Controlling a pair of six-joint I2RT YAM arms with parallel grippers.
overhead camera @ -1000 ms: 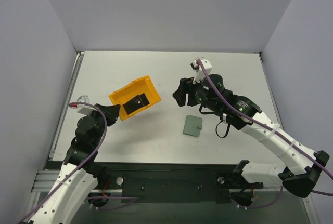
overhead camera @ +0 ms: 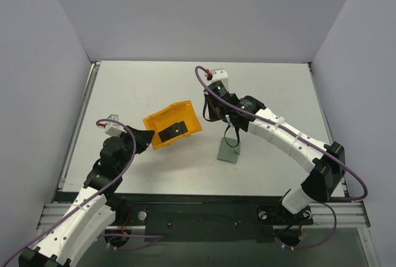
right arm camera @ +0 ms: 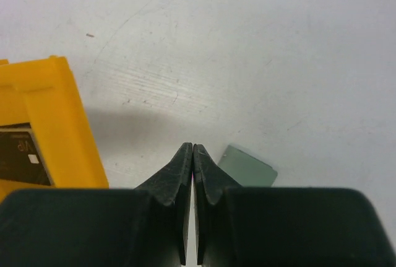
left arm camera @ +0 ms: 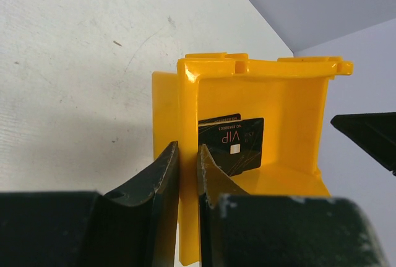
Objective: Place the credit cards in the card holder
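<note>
My left gripper is shut on the wall of a yellow plastic box (left arm camera: 284, 100), and holds it tilted above the table. Dark credit cards (left arm camera: 232, 143), the front one printed VIP, lie overlapping inside the box. From above, they show as a dark patch (overhead camera: 173, 132) on its floor. My right gripper is shut, with nothing visible between its fingertips. It hangs just to the right of the box. A flat grey-green card holder (right arm camera: 249, 166) lies on the table; from above, the holder (overhead camera: 228, 150) shows below and right of the box.
The white table (overhead camera: 278, 84) is otherwise clear, with free room at the back and right. Grey walls (overhead camera: 204, 13) enclose the back and sides. A loose black strap loop (overhead camera: 233, 137) hangs from the right arm near the holder.
My right gripper has moved left and turned, coming closer to the yellow box. The left gripper has carried the box a little right and down in the top view. The card holder has stayed put.
</note>
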